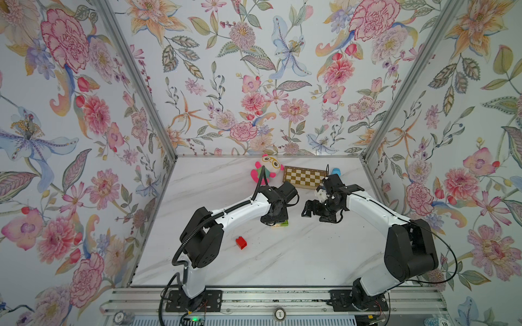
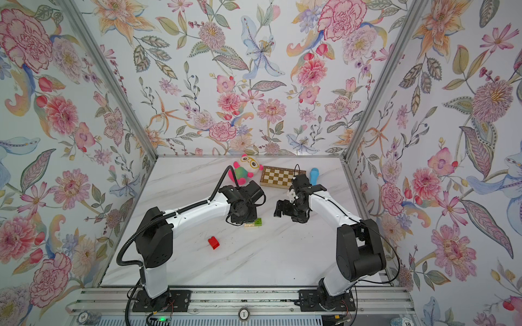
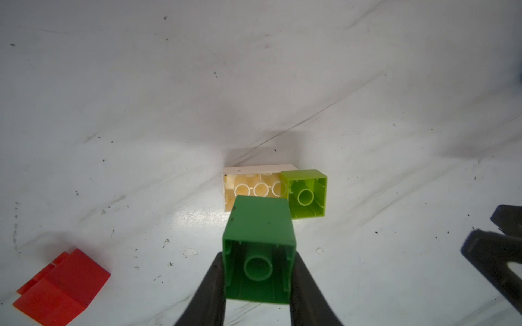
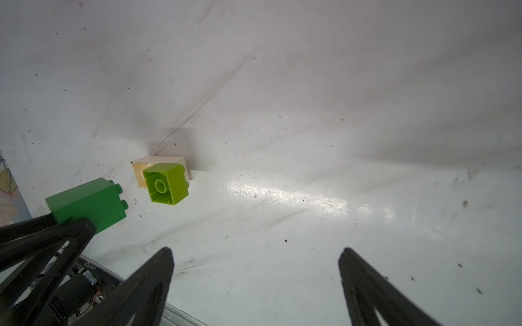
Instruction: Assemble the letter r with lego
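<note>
My left gripper is shut on a dark green brick point(image 3: 257, 217), held above a cream brick point(image 3: 242, 179) that has a lime green brick point(image 3: 307, 182) at its right end, both on the white table point(image 3: 136, 108). In the right wrist view the green brick point(image 4: 92, 201) hangs left of that pair. A red brick point(image 3: 65, 285) lies apart to the lower left. My right gripper stands open to the right of the pair, with nothing between its fingers.
A pink and green plush toy point(image 1: 266, 163), a checkered board point(image 1: 304, 176) and a blue object point(image 1: 336, 171) stand along the back. The table is clear at the front right and far left.
</note>
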